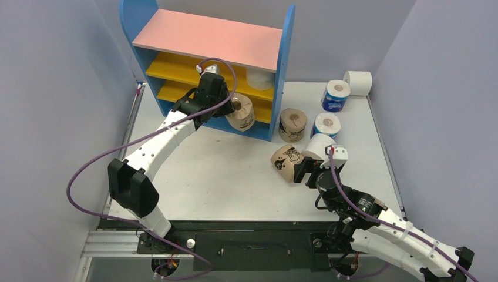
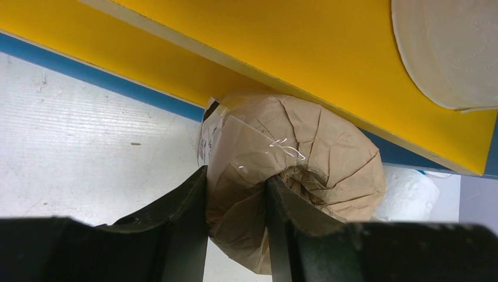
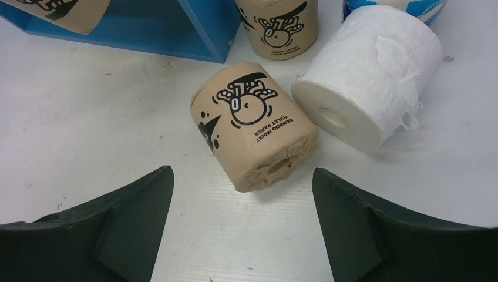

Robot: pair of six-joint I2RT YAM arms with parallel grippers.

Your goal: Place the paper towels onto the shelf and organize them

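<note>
My left gripper is shut on a brown-wrapped roll (image 2: 329, 153), which it holds against the front edge of a yellow shelf (image 2: 329, 47) at the right end of the shelf unit. A white roll (image 1: 260, 79) stands on the shelf above. My right gripper is open over the table, facing another brown roll (image 3: 252, 123) lying on its side, with nothing between its fingers.
A white roll (image 3: 376, 76) lies beside that brown roll. An upright brown roll (image 1: 292, 123), blue-labelled rolls (image 1: 335, 100) and a white roll (image 1: 358, 83) occupy the right of the table. Its left front is clear.
</note>
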